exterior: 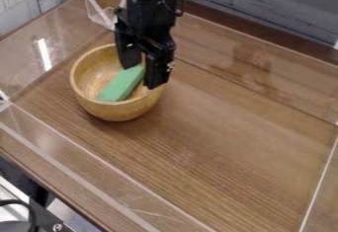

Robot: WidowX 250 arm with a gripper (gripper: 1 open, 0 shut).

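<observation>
A yellow bowl (pixel 136 108) sits on the wooden table at the left, with an elongated green object (pixel 122 84) lying inside it. The black gripper (pixel 142 70) hangs over the bowl's upper right, just right of the green object, open, with its fingers pointing down. Whether it touches the bowl or the object is not clear.
The wooden table (pixel 224 167) is clear to the right and in front. A clear plastic item stands at the back left. Black cables lie at the lower left edge.
</observation>
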